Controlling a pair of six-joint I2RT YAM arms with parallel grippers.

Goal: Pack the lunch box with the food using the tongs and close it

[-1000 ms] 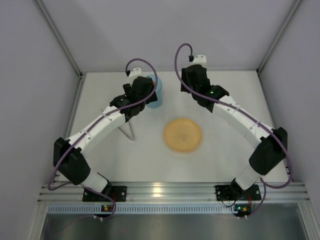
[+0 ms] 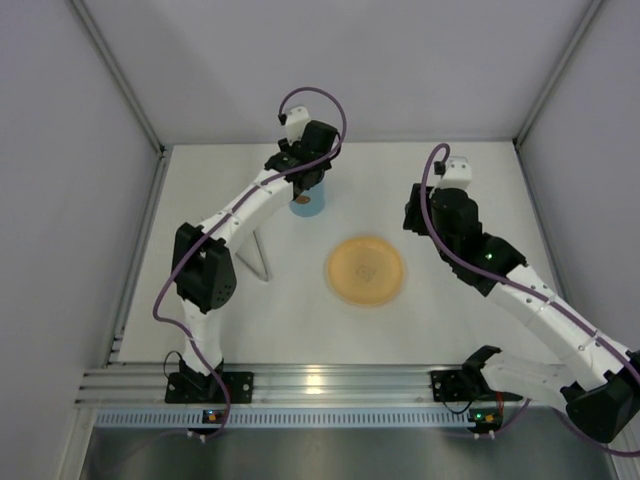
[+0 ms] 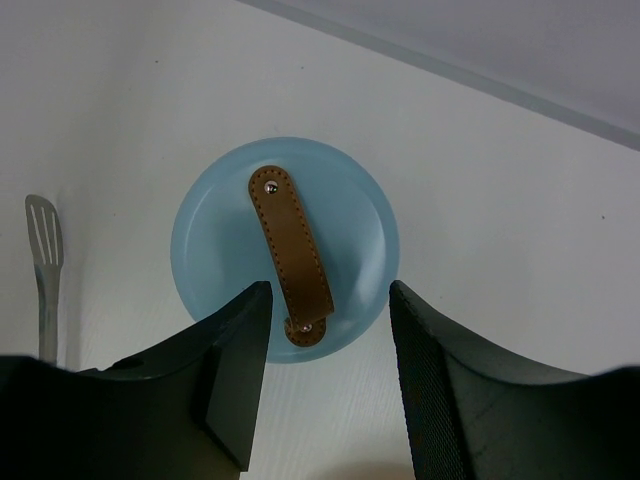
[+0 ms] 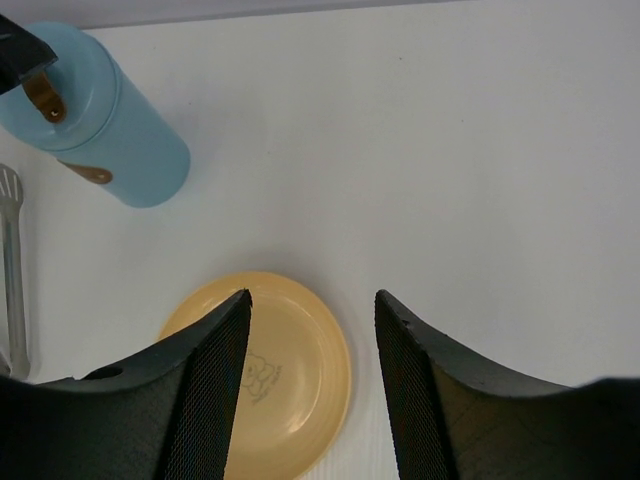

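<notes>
The light-blue cylindrical lunch box point(image 2: 308, 203) stands upright at the back of the table, largely covered by the left arm in the top view. Its round lid point(image 3: 215, 225) carries a brown leather strap point(image 3: 292, 243). Above that lid hangs my left gripper, open, its fingers apart and nothing between them; one of its fingers point(image 4: 18, 55) shows over the lid in the right wrist view. My right gripper is open and empty, raised over the table to the right of the yellow-orange plate point(image 2: 345, 292).
A grey utensil with a slotted spatula head point(image 3: 46, 255) lies left of the lunch box, forming a V, partly hidden under the left arm. Table surface point(image 2: 480, 330) right of the plate is clear. A wall borders the back edge.
My left gripper has moved right and back, coming over the lunch box. The right gripper has swung right and forward, away from it. Lunch box and plate have not moved.
</notes>
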